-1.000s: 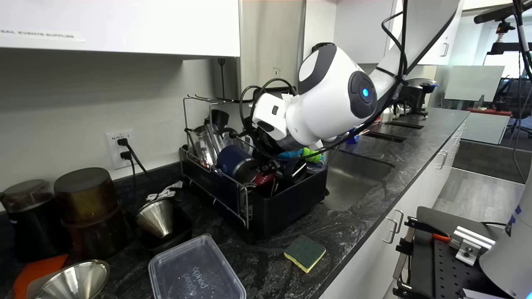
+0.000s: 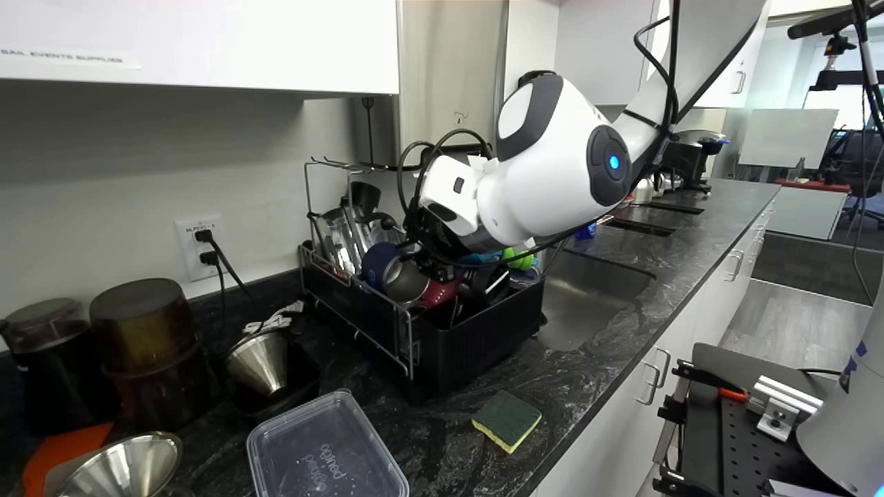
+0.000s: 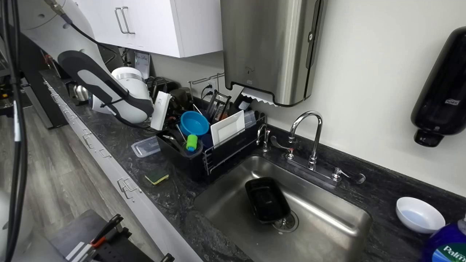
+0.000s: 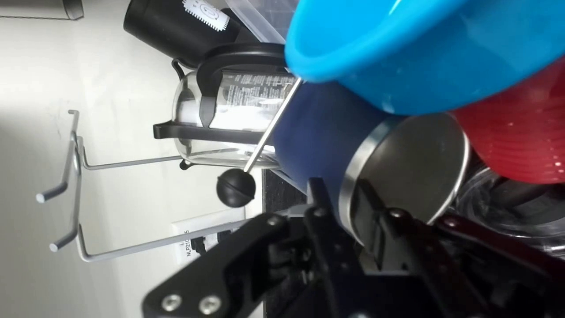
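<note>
A navy mug (image 4: 323, 127) with a bare metal rim and inside lies tilted among the dishes in the wrist view. My gripper is at its rim, one finger outside the wall and the other by the mouth. A gap shows between the fingertips with the mug's wall in it; whether both pads touch it is unclear. In exterior view 1 the mug (image 2: 379, 264) sits in the black dish rack (image 2: 489, 335), its mouth towards the gripper. A blue bowl (image 4: 423, 69) and a red ribbed dish (image 4: 521, 124) crowd the mug's right side.
A glass press (image 4: 233, 106) and a rod with a black knob (image 4: 235, 187) are close on the left. Wire prongs (image 4: 74, 159) rise from the rack. A white square plate (image 3: 228, 128) stands at the sink side. On the counter lie a sponge (image 2: 507, 420) and a clear lid (image 2: 327, 455).
The navy mug has shifted slightly left and turned, so more of its metal inside shows. The arm has moved only a little.
</note>
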